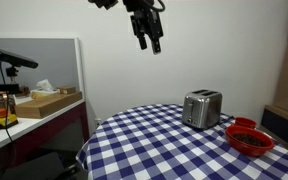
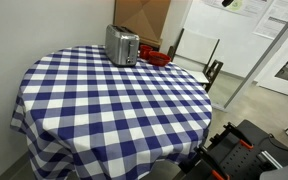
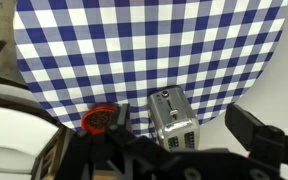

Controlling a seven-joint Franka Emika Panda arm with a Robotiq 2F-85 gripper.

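High above the checkered table my gripper (image 1: 149, 48) hangs open, fingers pointing down and nothing between them. In the wrist view its two dark fingers (image 3: 246, 130) stand wide apart. A silver two-slot toaster (image 1: 201, 109) stands upright on the table, well below the gripper; its slots look empty. Beside it sits a red bowl (image 1: 246, 151) with dark contents, which I cannot make out. A smaller red mug (image 1: 245, 122) is just behind.
The blue-and-white checkered cloth (image 2: 104, 105) is clear across the middle and front. A white side table (image 1: 29, 120) at left carries boxes and tools. A white chair (image 2: 197, 48) stands beyond the table.
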